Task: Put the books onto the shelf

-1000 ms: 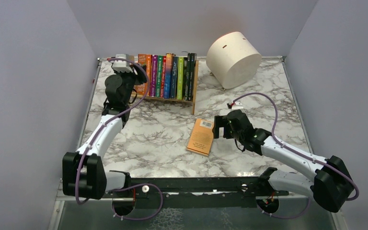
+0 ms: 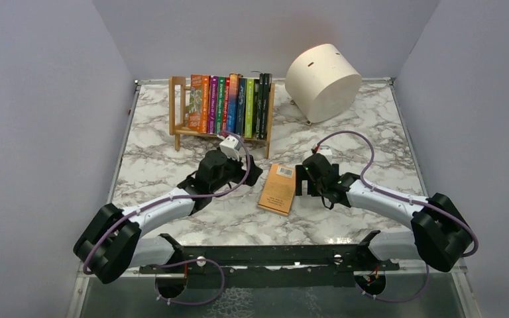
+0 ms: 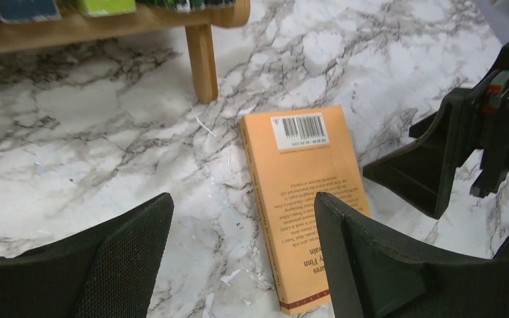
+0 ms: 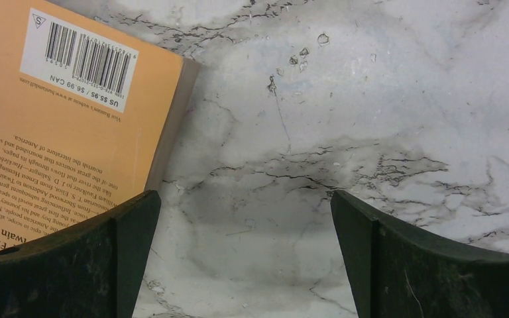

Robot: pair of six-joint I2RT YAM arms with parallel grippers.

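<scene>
An orange paperback (image 2: 277, 192) lies flat, back cover up, in the middle of the marble table, just right of my left gripper (image 2: 252, 172), whose fingers are apart above the table with nothing between them; in the left wrist view the book (image 3: 303, 192) sits between and beyond the fingers. My right gripper (image 2: 308, 179) is low beside the book's right side, open, with only bare marble between its fingers. In the right wrist view the book (image 4: 73, 132) is at the left, by the left finger. A row of upright books (image 2: 230, 106) stands in a wooden rack (image 2: 177, 106).
A large white cylinder (image 2: 321, 83) lies at the back right. The marble table (image 2: 146, 172) is bare at the left and the right. Grey walls surround it on the back and sides.
My left arm has swung from the rack's left end forward and right, toward the lying book. My right gripper has shifted slightly downward in the top view.
</scene>
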